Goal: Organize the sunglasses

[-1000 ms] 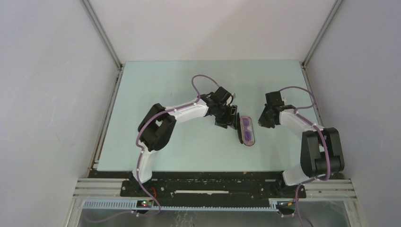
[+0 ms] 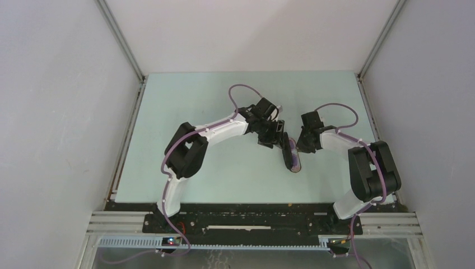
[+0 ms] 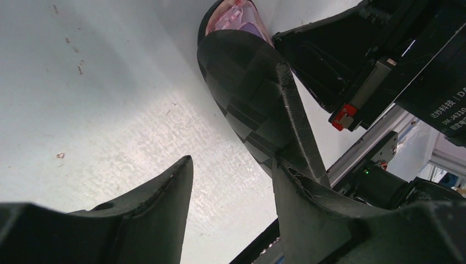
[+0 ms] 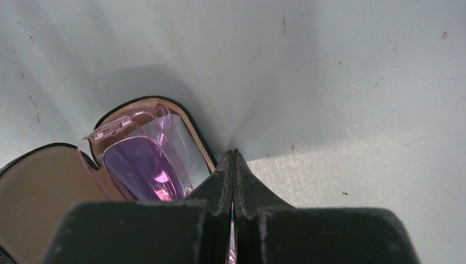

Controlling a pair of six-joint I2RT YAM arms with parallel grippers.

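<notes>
A dark checkered sunglasses case [image 3: 247, 93] stands partly open right of the table's middle, its lid [image 2: 287, 153] leaning over the base. Inside, on a tan lining, lie pink-framed sunglasses [image 4: 145, 165] with purple lenses, partly covered by the lid in the top view. My left gripper is open with nothing between its fingers; its right finger [image 3: 313, 209] is close against the outside of the lid. On the case's other side, my right gripper is shut and empty, its tips at the rim of the base.
Bare pale table [image 2: 229, 179] surrounds the case, with free room to the left and in front. Both arms come close together around the case. A dark rail [image 2: 235, 210] runs along the front edge.
My right gripper has moved left up to the case. The lid has swung from nearly upright toward the base, covering more of the sunglasses. My left gripper has shifted slightly right.
</notes>
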